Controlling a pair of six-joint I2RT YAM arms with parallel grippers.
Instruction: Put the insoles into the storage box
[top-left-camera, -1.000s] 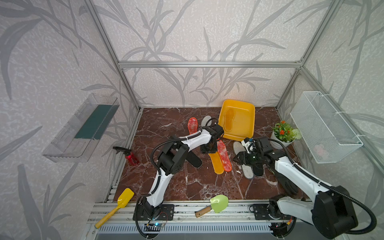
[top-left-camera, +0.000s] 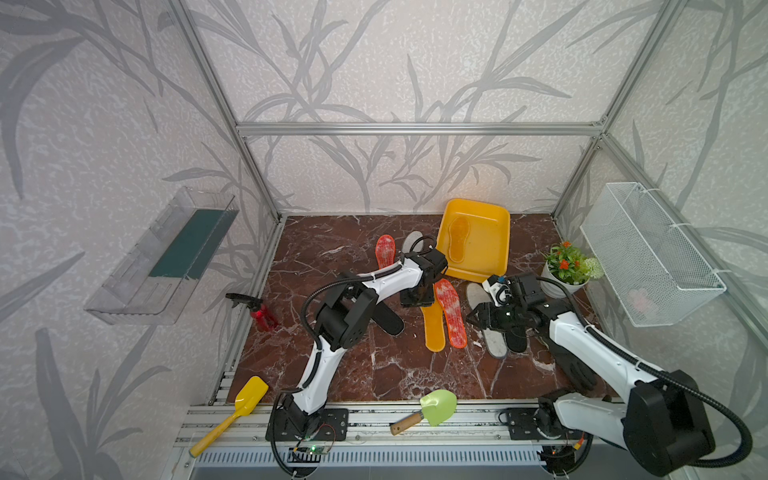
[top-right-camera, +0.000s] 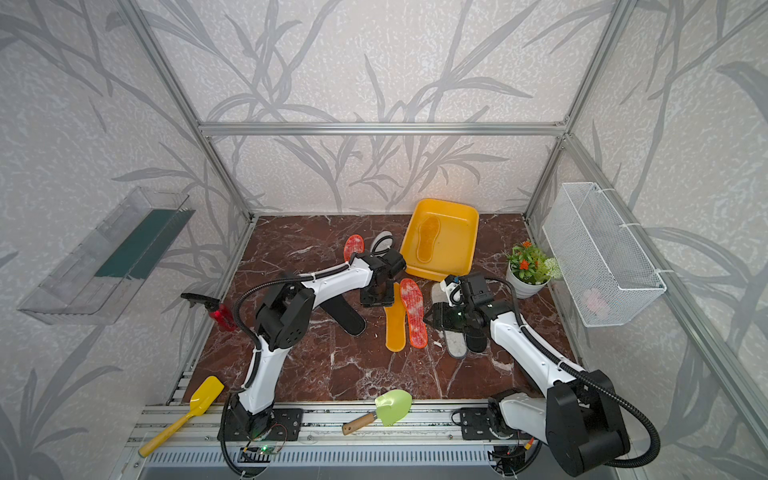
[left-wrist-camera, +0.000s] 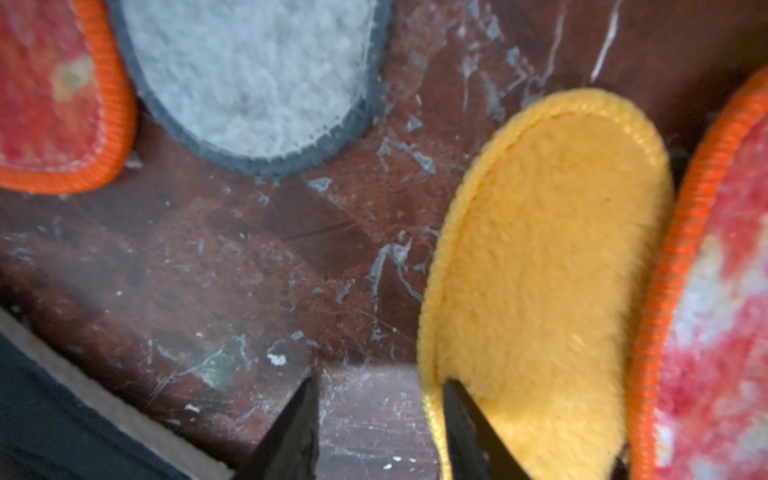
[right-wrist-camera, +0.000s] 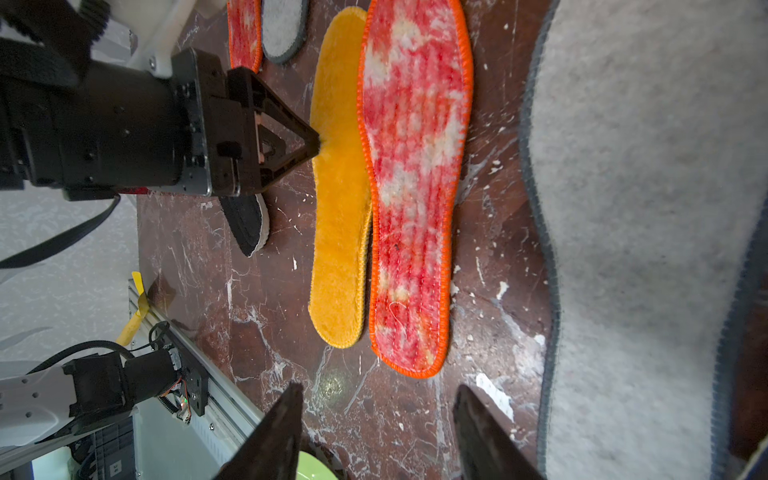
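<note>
One yellow insole lies in the yellow storage box. A second yellow insole is flat on the table, its edge against a red-and-white insole. My left gripper is open at the yellow one's left edge; one finger overlaps that edge in the left wrist view and bare table shows in the gap. My right gripper is open over the table, nothing between its fingers. Grey insoles, another red insole and dark insoles lie around.
A potted plant stands right of the box. A red-and-black bottle is at the left. A wire basket and a clear bin are at the side walls. The front middle of the table is clear.
The table's yellow insole now lies straighter. The red insole beside it has shifted slightly toward the front. Both arms look almost unmoved.
</note>
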